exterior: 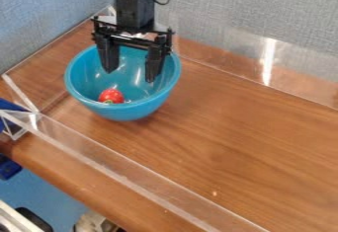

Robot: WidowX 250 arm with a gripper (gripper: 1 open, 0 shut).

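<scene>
A light blue bowl [158, 100] stands on the wooden surface at the upper left. A small red round object [111, 96] lies inside it, toward the front left. My black gripper [130, 66] is open over the back part of the bowl, its fingers pointing down into it, above and behind the red object with nothing visible between them.
Clear plastic barriers [119, 174] edge the wooden surface [251, 147], whose right and front parts are clear. Grey textured walls stand behind. A dark blue item and white struts sit at the left edge, outside the barrier.
</scene>
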